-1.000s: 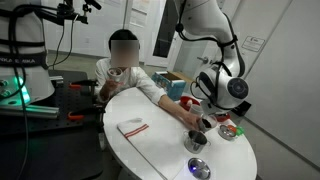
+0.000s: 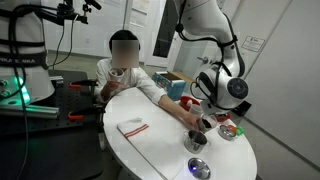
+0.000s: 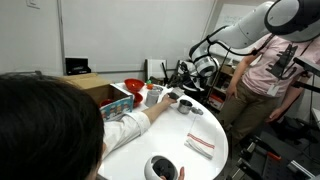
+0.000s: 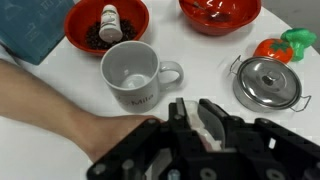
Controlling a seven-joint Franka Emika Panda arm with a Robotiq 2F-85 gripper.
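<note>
In the wrist view my gripper points down at the table, its fingers closed around something pale that they mostly hide. A person's bare forearm (image 4: 50, 105) reaches in from the left, with the hand right beside and partly under my fingers. Just beyond the fingertips a white mug (image 4: 130, 75) stands upright, handle to the right. In exterior view 1 the person's hand (image 2: 189, 118) meets my gripper over the table. I cannot tell there what is between the fingers.
A lidded steel pot (image 4: 268, 84), a tomato (image 4: 270, 48) and a green vegetable (image 4: 296, 40) lie to the right. Red bowls stand behind, one holding dark beans (image 4: 90, 30) and a bottle (image 4: 110, 22). Near the person are an open steel pot (image 2: 195, 142) and a folded cloth (image 2: 132, 127).
The arm and the seated person's hand look about the same.
</note>
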